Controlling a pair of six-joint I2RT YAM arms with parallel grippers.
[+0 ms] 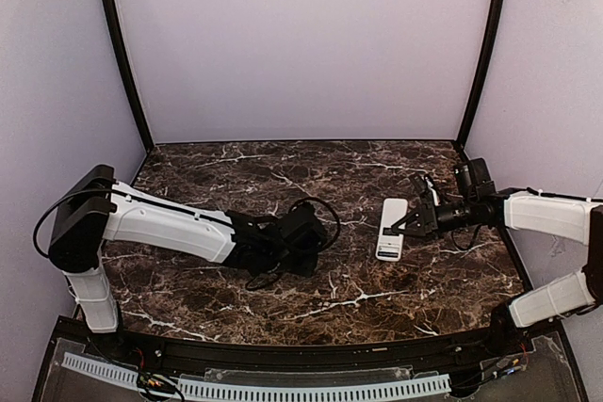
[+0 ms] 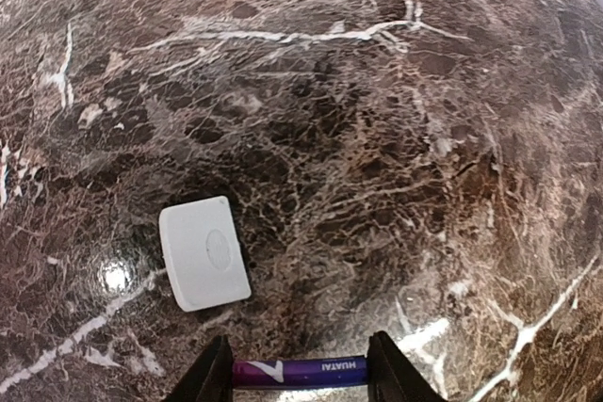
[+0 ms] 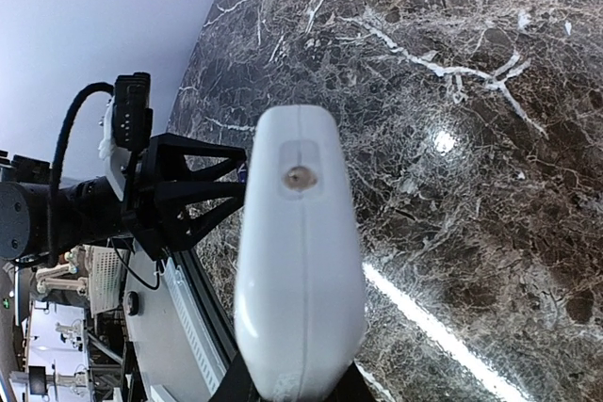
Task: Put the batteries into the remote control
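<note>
My left gripper is shut on a purple battery, held crosswise between its fingers. In the left wrist view a white battery cover (image 2: 204,253) lies on the marble table below it; in the top view the left arm hides the cover. My right gripper (image 1: 411,225) is shut on the white remote (image 3: 298,251), which is held up at the right of the table, its battery end toward the front in the top view (image 1: 389,242). In the right wrist view the left gripper shows behind the remote.
The dark marble table (image 1: 236,167) is clear at the back. Pale walls stand on both sides and behind, with a black frame along the front edge.
</note>
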